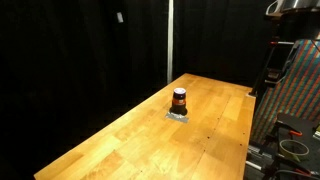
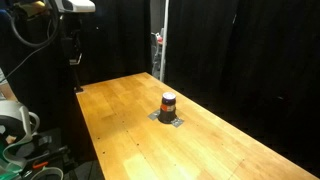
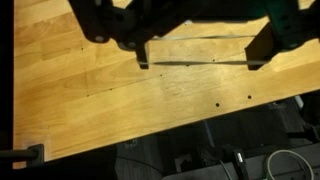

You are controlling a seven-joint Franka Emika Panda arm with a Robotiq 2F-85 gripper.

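A dark jar with a pale lid and an orange-red band (image 1: 179,101) stands upright on the wooden table. Exterior view 2 shows the same jar (image 2: 168,107), with silvery flat pieces (image 2: 177,123) at its foot. My gripper appears in the wrist view above the table, its two dark fingers (image 3: 142,54) wide apart. Thin grey strips (image 3: 200,63) run across the space between the fingers; what they are is unclear. No jar shows in the wrist view. Both exterior views place the dark arm at the table's edge, well away from the jar.
Bare wood (image 2: 215,145) surrounds the jar on the table. Black curtains (image 1: 80,60) hang behind. Beyond the table edge in the wrist view lie cables and dark equipment (image 3: 230,160). More cables (image 1: 293,147) show at the right of exterior view 1.
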